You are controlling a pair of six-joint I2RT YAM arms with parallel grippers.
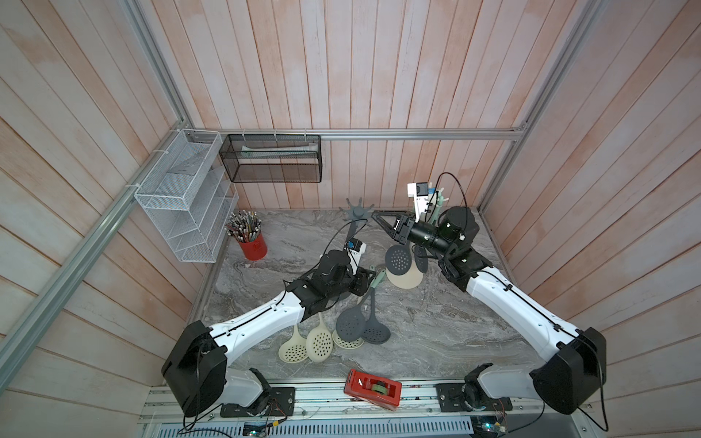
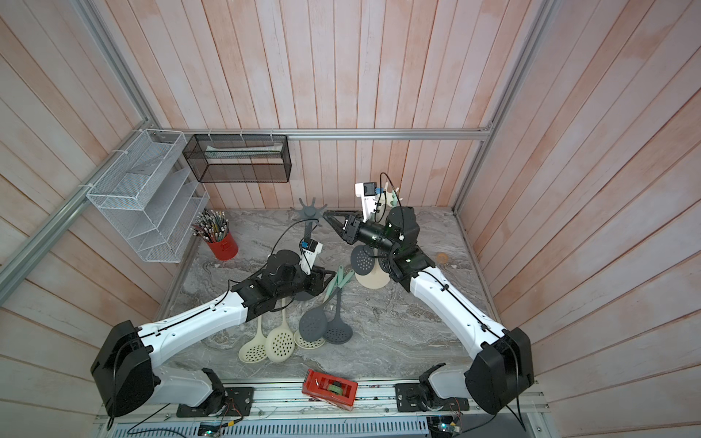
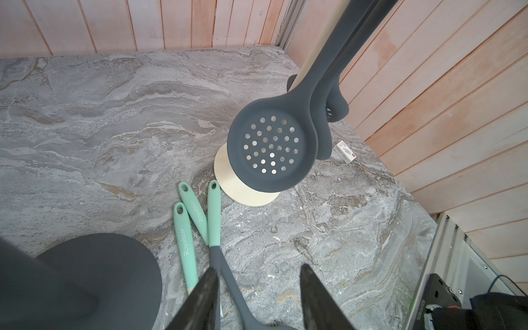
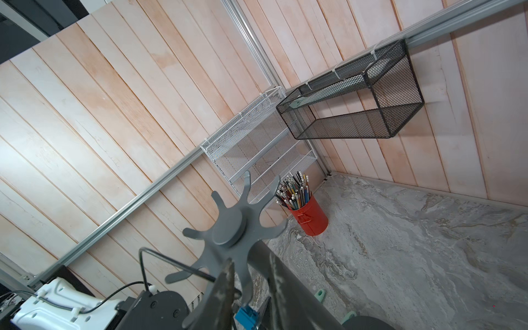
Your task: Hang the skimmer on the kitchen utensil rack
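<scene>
Several skimmers [image 1: 319, 341] in cream and grey lie on the marble counter, some with mint handles [image 3: 183, 242]. A dark utensil rack with radiating hooks [image 4: 229, 228] stands at the back middle. Grey utensils hang on a cream stand at the right, partly behind my right arm. My left gripper is low over the middle of the counter, fingers apart, nothing seen between them. My right gripper is high at the back right, pointing left toward the rack, its fingertips blurred and apart, nothing clearly held.
A black mesh basket [image 1: 270, 176] hangs on the back rail, white mesh shelves [image 1: 175, 197] at the left, a red cup of pens [image 1: 253, 246] below them. A red tape dispenser [image 1: 372, 387] lies at the front edge. The far right of the counter is fairly clear.
</scene>
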